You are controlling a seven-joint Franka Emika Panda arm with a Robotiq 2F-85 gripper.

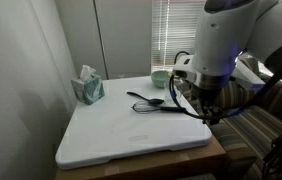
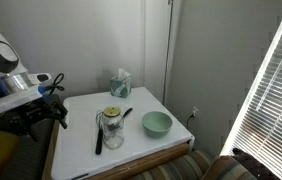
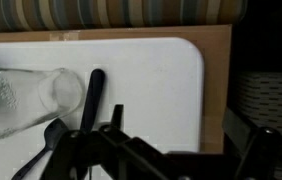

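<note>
My gripper is open and empty above the right part of the white tabletop (image 3: 146,85) in the wrist view. Left of it lies the black whisk handle (image 3: 93,98), then a clear glass jar (image 3: 31,102) and a black spoon (image 3: 47,142). In exterior view 2 the jar (image 2: 113,130) stands upright with a yellow top, beside the whisk (image 2: 98,142); my gripper (image 2: 61,102) hangs to their left, apart from them. Exterior view 1 shows the whisk (image 1: 159,108) and spoon (image 1: 146,98); the arm largely hides the jar there.
A green bowl (image 2: 157,124) sits to the right of the jar, and a tissue box (image 2: 120,88) stands near the wall. A striped couch (image 1: 256,130) borders the table. The tabletop's left front (image 1: 101,135) is clear.
</note>
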